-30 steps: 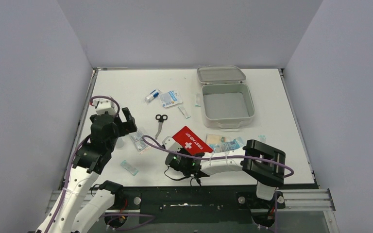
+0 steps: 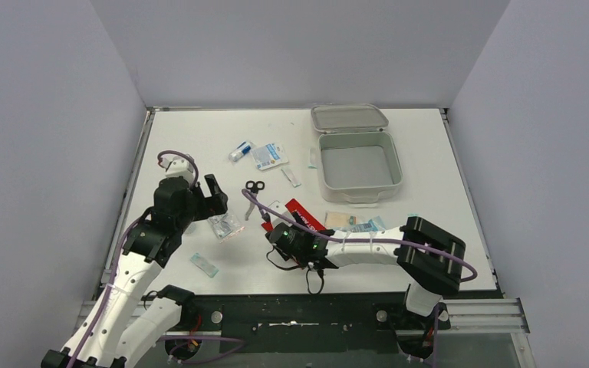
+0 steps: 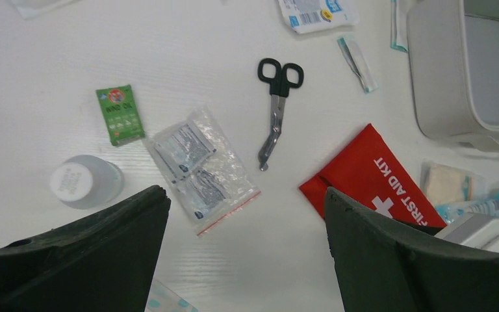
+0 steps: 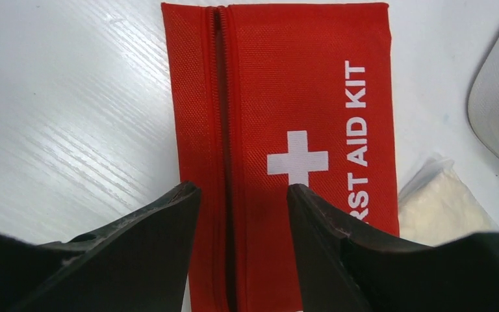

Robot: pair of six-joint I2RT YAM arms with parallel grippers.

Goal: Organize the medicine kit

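The red first aid kit pouch [image 4: 357, 39] lies flat with its zip slit slightly parted. My right gripper is open above it, one finger over the zip side and the other over the printed panel; nothing is between them. In the top view, the right arm covers much of the pouch [image 2: 304, 215]. My left gripper hangs open and empty above the left side of the table. Below it lie scissors [image 3: 276, 104], a clear zip bag [image 3: 198, 162], a green packet [image 3: 120, 116] and a white-capped bottle [image 3: 71, 182]. The grey box [image 2: 343, 187] stands uncovered and empty.
Its lid [image 2: 349, 116] lies behind the box. Near the back are a blue-and-white packet [image 2: 269, 156] and a small blue-capped tube [image 2: 241, 151]. A beige packet [image 2: 340, 220] rests right of the pouch, and a small sachet [image 2: 205, 265] lies at front left. The table's right side is largely clear.
My right arm has reached farther over the pouch. The left gripper has shifted slightly right. The pouch and the other items look unmoved.
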